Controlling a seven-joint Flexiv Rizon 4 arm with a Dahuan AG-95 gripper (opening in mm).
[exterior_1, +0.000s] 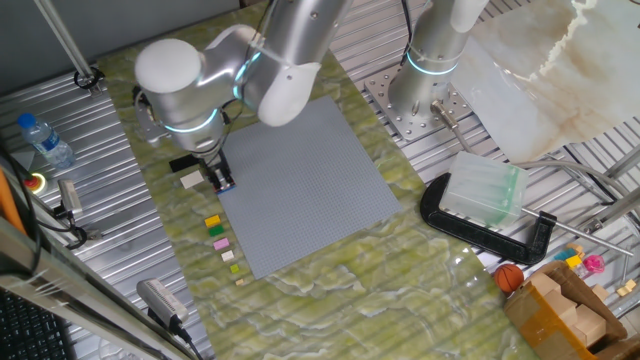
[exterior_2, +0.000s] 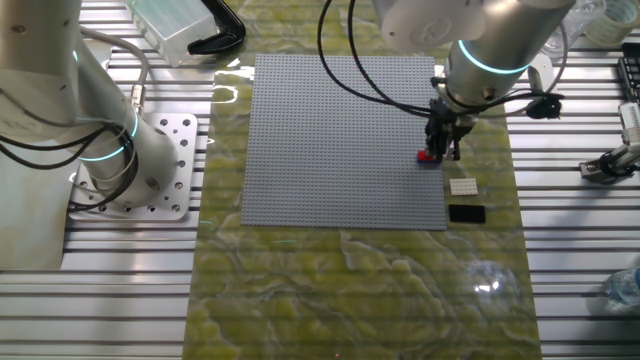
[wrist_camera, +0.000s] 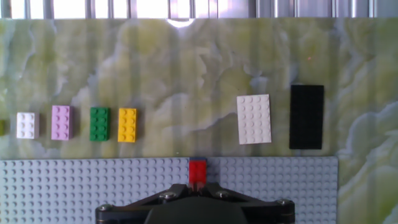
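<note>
A red brick is at the far edge of the grey baseplate in the wrist view. My gripper is low over that edge, its fingertips close together at the brick's rear part and seemingly shut on it. The gripper covers that end of the brick, so how firmly it is seated on the studs cannot be seen. In exterior view 2 the red brick shows beside the gripper, inside the plate's right edge. From exterior view 1, the gripper hides most of it.
Off the plate lie yellow, green, pink and small white bricks on one side, a white plate piece and a black one on the other. The baseplate is otherwise bare but for a blue brick under the red one.
</note>
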